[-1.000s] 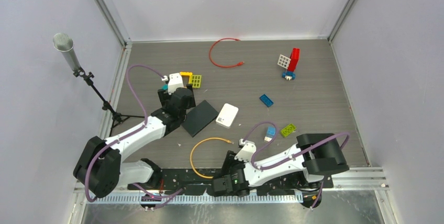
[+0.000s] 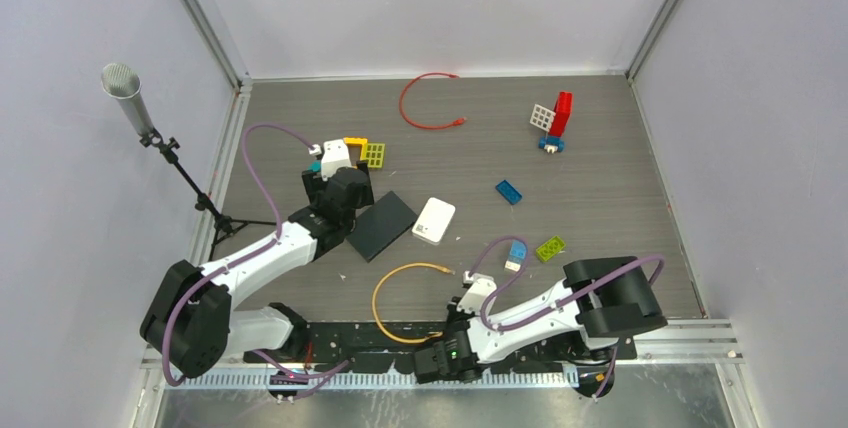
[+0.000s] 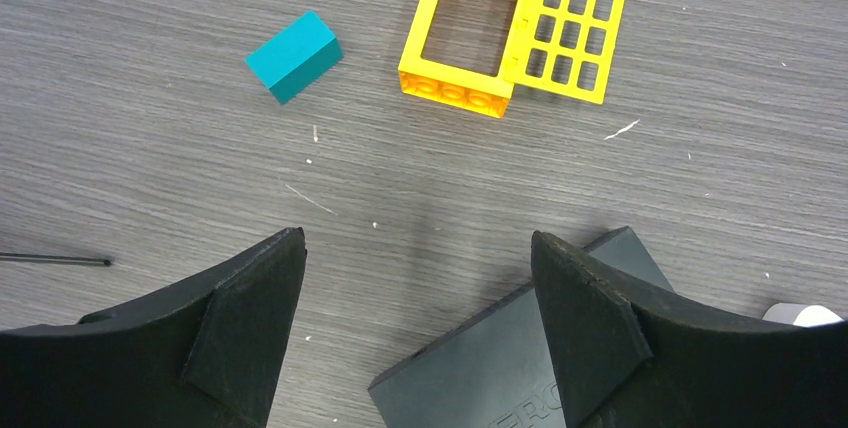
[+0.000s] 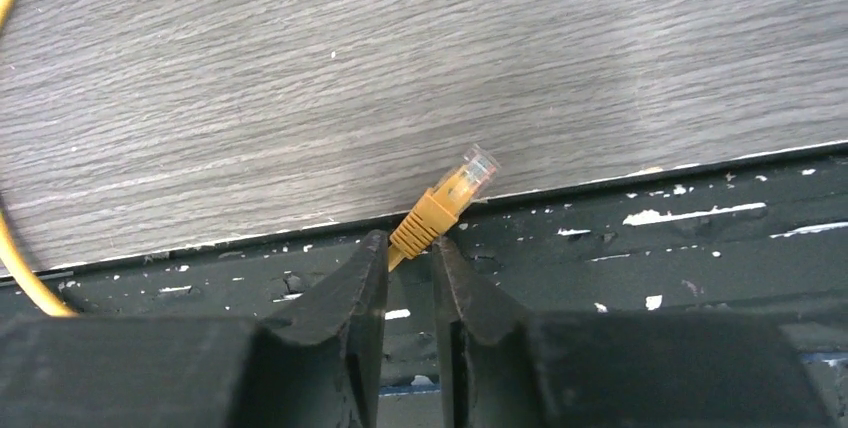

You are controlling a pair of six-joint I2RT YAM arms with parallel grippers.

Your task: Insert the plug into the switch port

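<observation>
A yellow cable [image 2: 378, 293] lies in a curve at the table's front edge. Its plug [image 4: 438, 210], with a clear tip, points up and right just ahead of my right gripper, whose fingers are part-way apart. The plug's boot lies at the fingertips, against the left one; whether both pinch it is unclear. In the top view the right gripper [image 2: 458, 310] hovers over the front edge. A white box [image 2: 434, 220], probably the switch, lies mid-table; its ports cannot be made out. My left gripper is wide open with nothing between its fingers.
A black flat box [image 2: 382, 226] lies left of the white one. Yellow bricks [image 3: 470, 33] and a teal block [image 3: 295, 56] sit beyond the left gripper. A red cable [image 2: 420, 126] is at the back, and several bricks are scattered on the right.
My right gripper has shifted slightly to the right. The yellow cable has slid a little to the right since about a second ago. The left arm is still.
</observation>
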